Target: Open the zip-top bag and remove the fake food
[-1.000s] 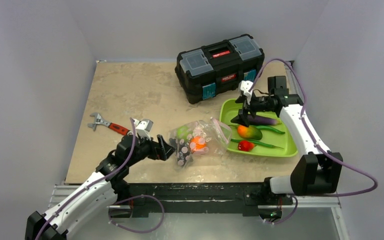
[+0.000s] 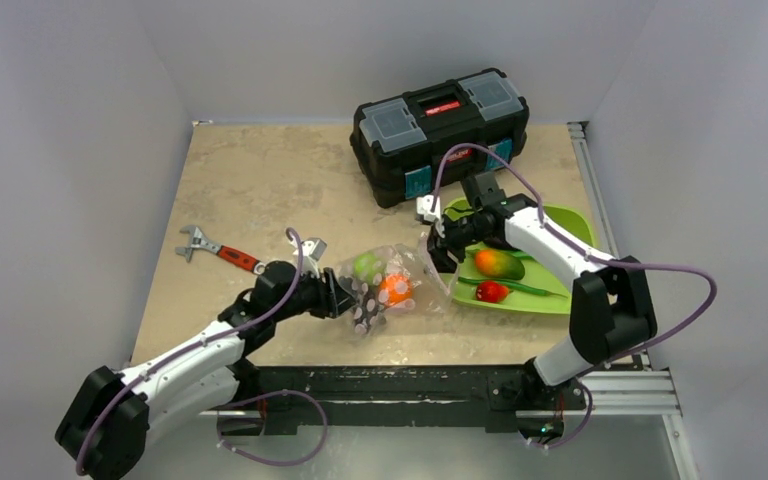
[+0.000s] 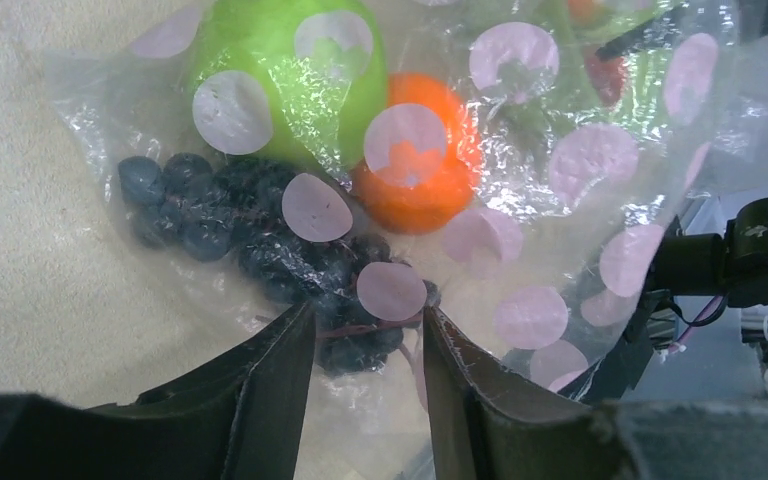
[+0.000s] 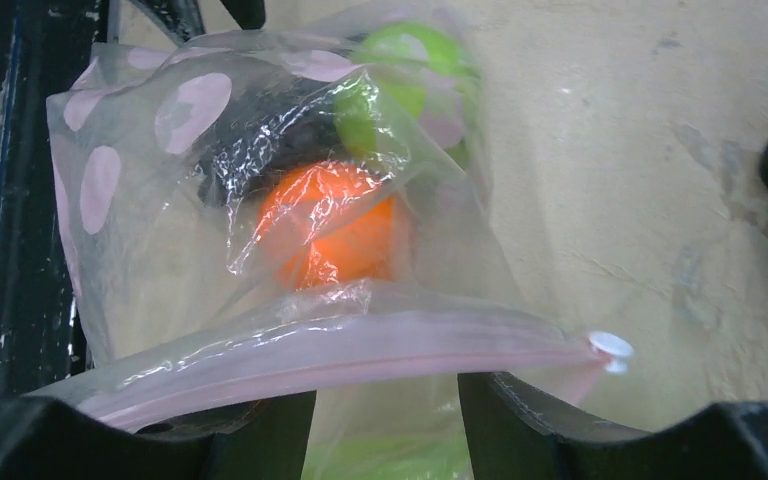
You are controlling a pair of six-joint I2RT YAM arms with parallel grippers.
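The clear bag (image 2: 425,315), with pale pink dots, lies mid-table with its mouth at the tray's left edge. Inside are a green fruit (image 3: 290,90), an orange one (image 3: 420,165) and dark grapes (image 3: 250,220). My left gripper is part open at the grape end, fingers apart, the bag's film showing between them. At the mouth end is my right gripper. The bag's pinkish edge (image 4: 440,345) crosses over its left finger, and film shows in the gap between its fingers; how firmly it grips is unclear.
A green tray (image 2: 570,225) on the right holds a mango (image 2: 498,263), a red vegetable (image 2: 491,291) and long green ones. Behind stands a black toolbox (image 2: 440,130); a wrench (image 2: 222,250) lies left. The table's back left is bare.
My right gripper has come left from over the tray to the bag's mouth. My left gripper has edged right onto the bag's left end, its fingers narrower than before.
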